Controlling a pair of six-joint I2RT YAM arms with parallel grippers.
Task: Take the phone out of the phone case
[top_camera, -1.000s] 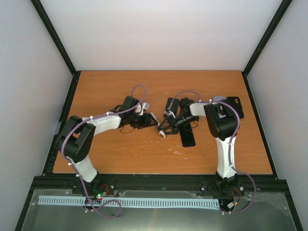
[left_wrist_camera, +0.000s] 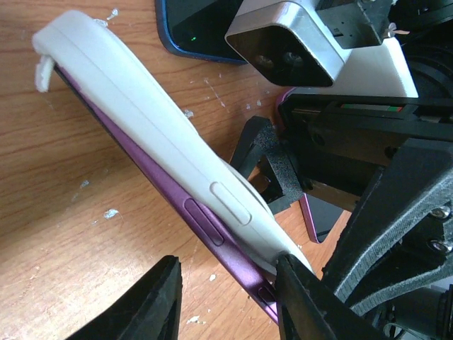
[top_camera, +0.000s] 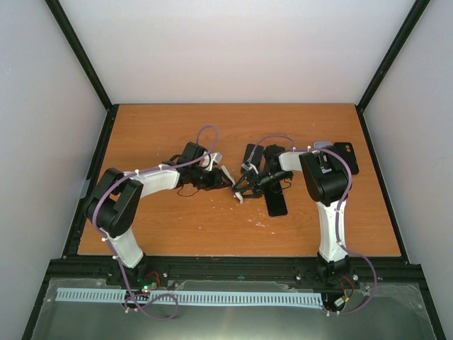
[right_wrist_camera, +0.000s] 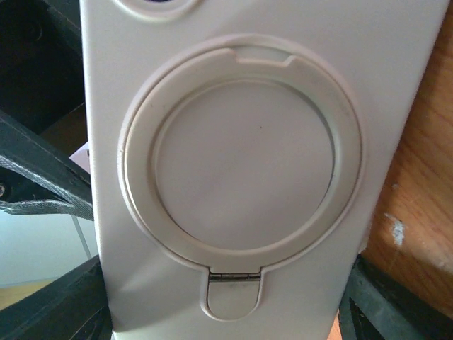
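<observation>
The phone case (left_wrist_camera: 148, 120) is white, with a round ring (right_wrist_camera: 244, 149) on its back. The purple-edged phone (left_wrist_camera: 163, 184) lies along it, and its dark edge stands partly clear of the case toward the upper end. My right gripper is closed across the case's width, one finger (right_wrist_camera: 60, 301) against each long side. My left gripper is open at the lower end. One of its fingers (left_wrist_camera: 301, 301) overlaps the end of the phone and case; the other stands apart over the table. From above, both grippers meet around the case (top_camera: 238, 197), mostly hiding it.
A black phone (top_camera: 276, 204) lies in front of the right arm, with another (top_camera: 253, 153) behind it. More dark phones (top_camera: 345, 157) rest at the far right. The table's left and front areas are clear, with small white scraps (top_camera: 259, 224) near the front.
The left arm has shifted very slightly to the right. The right arm and the case look almost unchanged.
</observation>
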